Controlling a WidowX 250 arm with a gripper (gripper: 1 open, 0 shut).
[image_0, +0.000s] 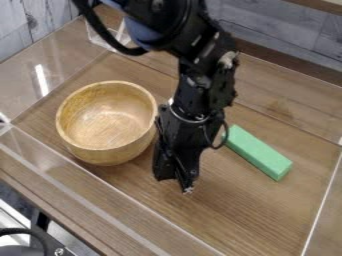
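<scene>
My black gripper (177, 172) hangs low over the wooden table, just right of a tan wooden bowl (107, 105). Its fingertips are down near the tabletop; I see nothing held between them, though the dark fingers partly hide that spot. A green block (258, 152) lies to the right of the gripper, apart from it.
Bare wooden table (247, 215) fills the front and right. A clear plastic object stands at the back left. Dark cables lie beyond the front left edge.
</scene>
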